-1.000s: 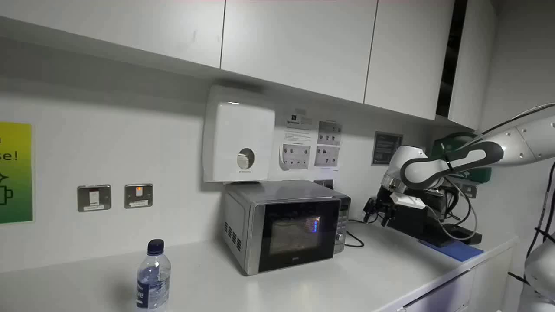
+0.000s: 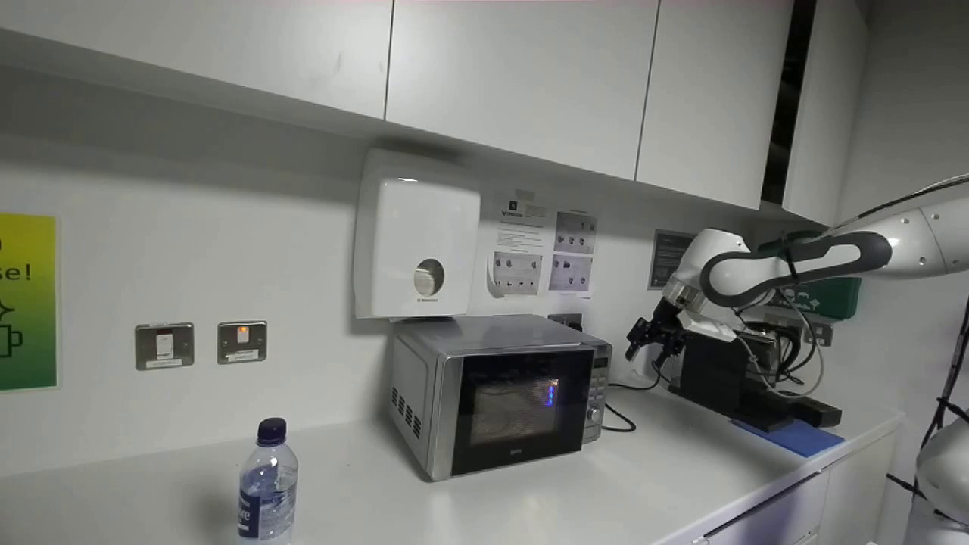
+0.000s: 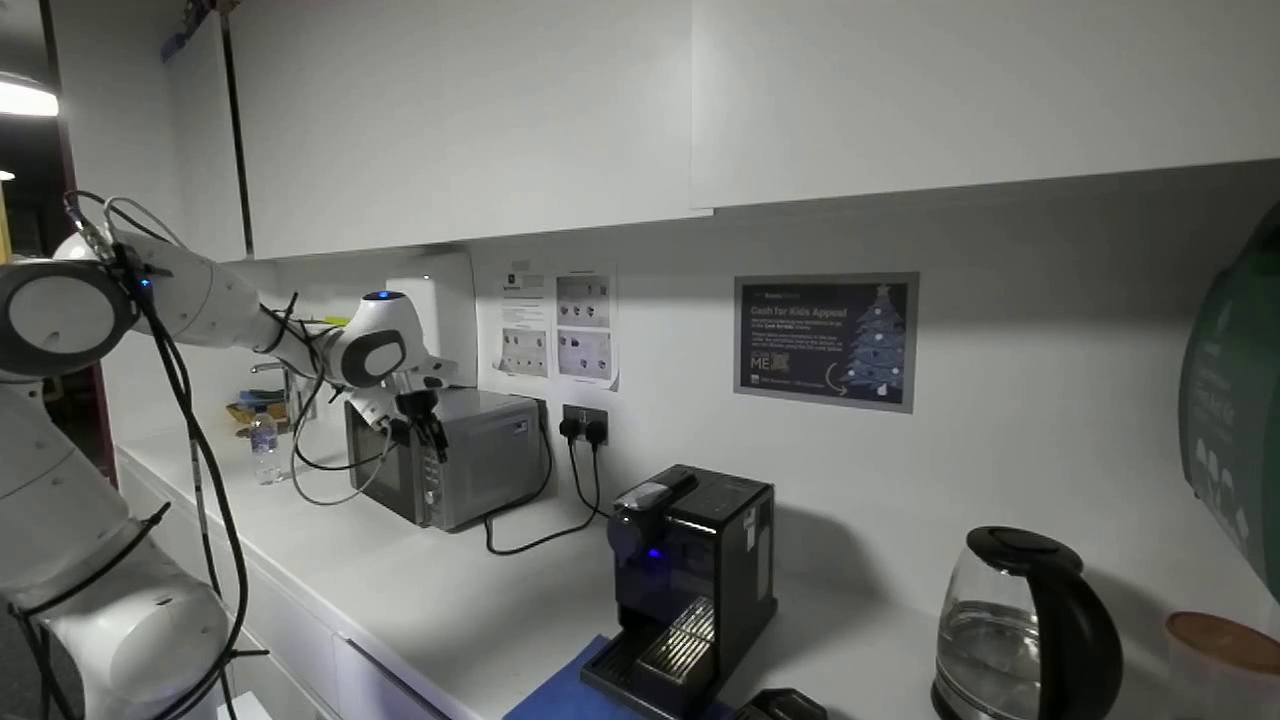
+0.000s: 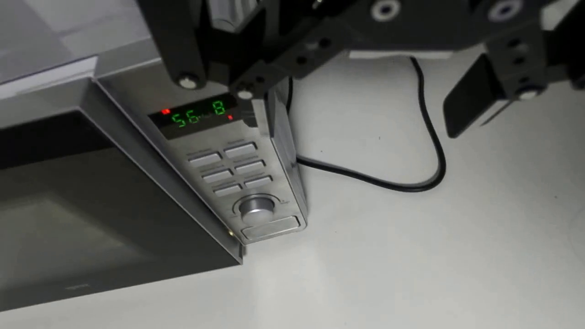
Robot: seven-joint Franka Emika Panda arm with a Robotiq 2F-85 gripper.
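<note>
The silver microwave stands slightly ajar on the counter, and its door window is dark with a blue glint. In the wrist view its control panel shows a lit green display, several buttons and a round knob. My gripper is open, its fingers wide apart with nothing between them. The left finger overlaps the right end of the display in this view; whether it touches the panel I cannot tell. From outside, the gripper hangs to the right of the microwave, above the counter.
A black cable curves over the counter beside the microwave. The coffee machine and a glass kettle stand farther along. A water bottle is at the other end. Cabinets overhang the counter.
In exterior view 1 the arm's wrist has risen, and the gripper has moved up and slightly left, nearer the microwave. The microwave and bottle look the same.
</note>
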